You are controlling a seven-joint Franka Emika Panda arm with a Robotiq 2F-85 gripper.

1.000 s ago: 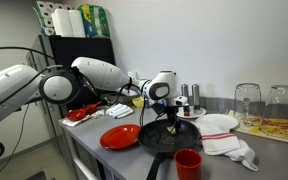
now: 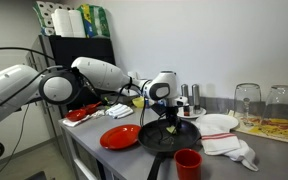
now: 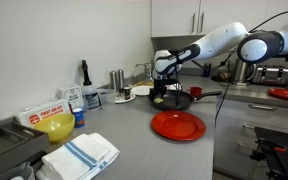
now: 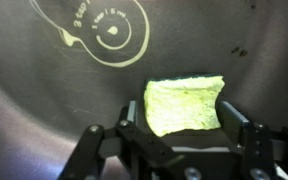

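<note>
A yellow-green sponge point(image 4: 181, 106) with a dark edge lies on the dark inner floor of the frying pan point(image 4: 89, 85). My gripper is lowered into the pan, with its fingers on either side of the sponge. In the wrist view the fingers stand part open; a narrow gap shows between the sponge and the left finger, while the right finger is close against or touching its other side. From outside, the black pan point(image 2: 152, 138) sits on the counter with the sponge point(image 3: 158, 100) small inside it.
A red mug point(image 2: 187, 164) stands close by the pan handle point(image 2: 153, 168). On the pan's other side lies a red plate point(image 3: 179, 125). White cloths point(image 2: 220, 142) and glass jars point(image 2: 248, 100) are at the back right. Beyond the plate, the counter holds a folded towel, a yellow bowl and a small blue can.
Little differs over the last second: the arm and gripper stay over the pan with at most a slight shift. Pan, mug and plate have not moved.
</note>
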